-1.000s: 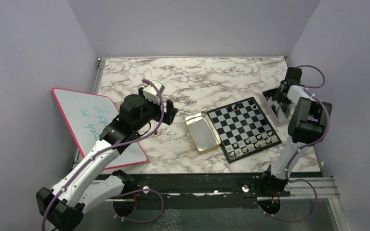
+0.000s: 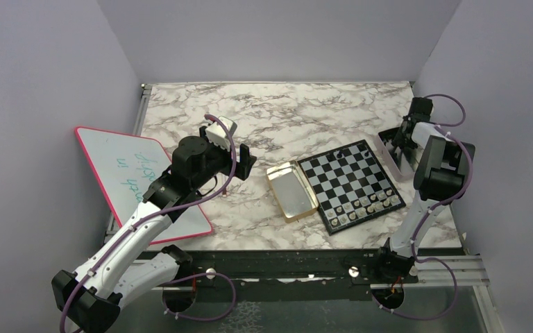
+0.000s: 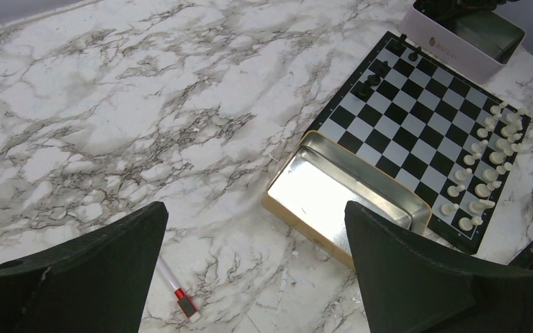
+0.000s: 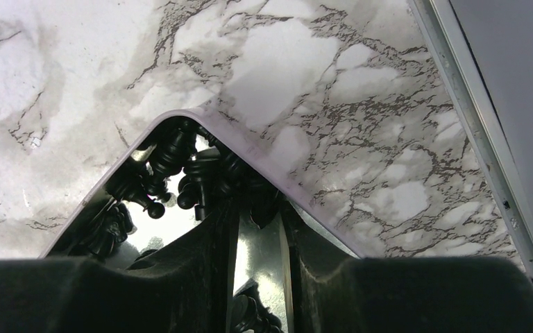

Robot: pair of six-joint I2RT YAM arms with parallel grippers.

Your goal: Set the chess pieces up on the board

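White pieces [image 3: 482, 189] fill rows along one side of the chessboard [image 3: 416, 132]; a few black pieces [image 3: 373, 80] stand on the opposite side. The pinkish box [image 4: 201, 114] right of the board holds several black pieces [image 4: 198, 173] heaped in its corner. Reaching down into that box, my right gripper is part open, its fingers [image 4: 223, 239] on either side of a narrow gap. A dark piece [image 4: 264, 208] shows at the fingertips, but whether it is touched cannot be seen. My left gripper stands open and empty above the table, left of the board.
An empty gold tin [image 3: 347, 198] rests against the board's left edge. A red-tipped marker [image 3: 184, 300] lies under the left gripper. The whiteboard [image 2: 128, 173] leans at the left. Marble tabletop behind the board is clear.
The right arm has shifted very slightly over the box. My left arm and the pieces on the board look the same.
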